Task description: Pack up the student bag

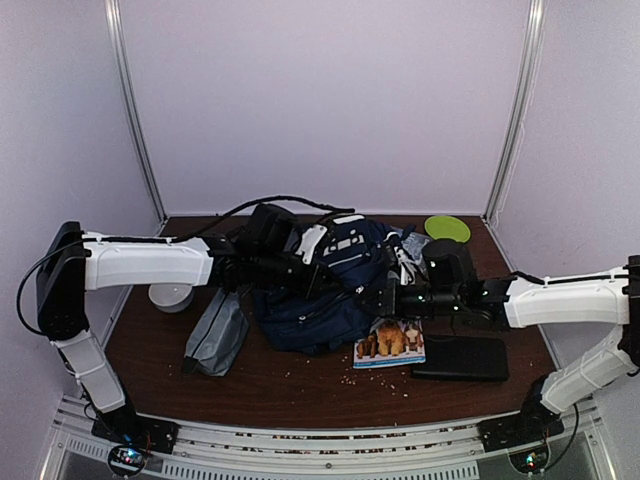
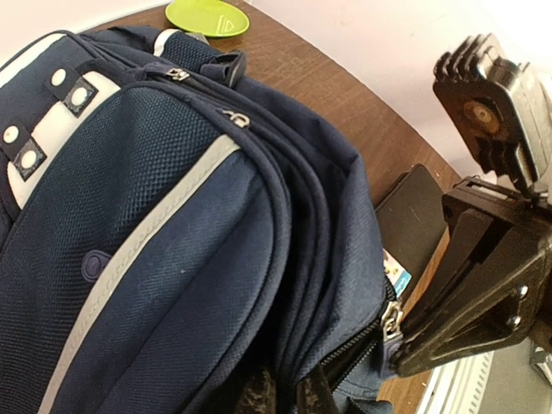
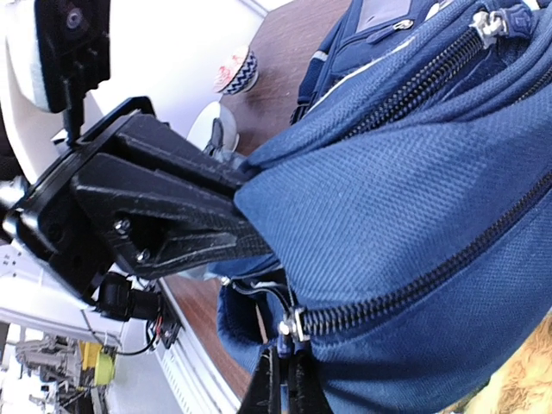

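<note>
The navy backpack [image 1: 310, 315] lies in the middle of the table, with reflective strips and several zippers. My left gripper is shut on the backpack's fabric at the bottom of the left wrist view, beside a dark fold. My right gripper is shut at a zipper pull [image 3: 286, 328] on the bag's side; whether the pull is held between the fingers is hard to tell. The illustrated book [image 1: 385, 348] lies in front of the bag, partly under it. A grey pencil case [image 1: 215, 335] lies to its left.
A black flat case [image 1: 460, 362] lies front right. A green plate [image 1: 447, 228] sits back right, a white bowl [image 1: 170, 298] at the left. Small crumbs lie on the bare front middle of the table.
</note>
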